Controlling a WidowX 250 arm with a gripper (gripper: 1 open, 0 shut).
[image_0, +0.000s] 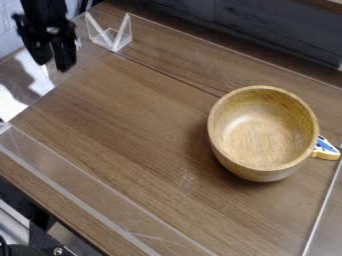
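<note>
A black gripper (51, 45) hangs blurred at the upper left edge, above the clear plastic border of the table; whether it is open or shut cannot be made out. A large light wooden bowl (262, 135) sits on the right part of the wooden table, with a small white-and-blue object (325, 150) at its right side, partly hidden by the bowl.
A clear plastic bracket (112, 32) stands at the back left, right of the gripper. Transparent strips line the left and front-left edges. The middle and left of the tabletop are free.
</note>
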